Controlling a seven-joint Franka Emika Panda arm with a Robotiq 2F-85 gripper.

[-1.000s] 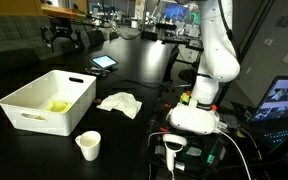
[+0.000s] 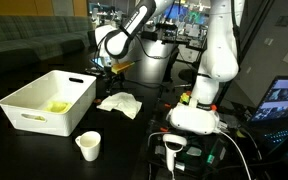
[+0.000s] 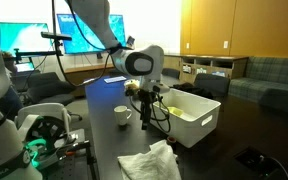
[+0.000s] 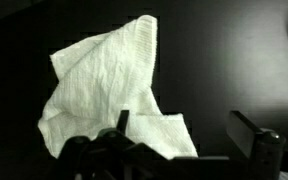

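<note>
A crumpled white cloth point(image 2: 121, 104) lies on the dark table to the right of the white box; another view shows the cloth point(image 3: 152, 163) in the foreground. My gripper point(image 2: 111, 84) hangs above the table over the cloth's far side, pointing down. In the wrist view the gripper is open, its fingers wide apart with nothing held. The cloth point(image 4: 99, 90) fills the left and middle of that view, partly under the left finger and clear of the right one.
A white open box point(image 2: 41, 122) with a yellow item point(image 2: 57, 106) inside stands left of the cloth. A white cup point(image 2: 88, 146) stands in front of the box. Right of the cloth point(image 4: 159, 135), the wrist view shows mostly bare dark table.
The arm has come down and toward the near side from high at the back, bringing the gripper from behind the box to above the cloth. Box, cup and cloth have not moved.
</note>
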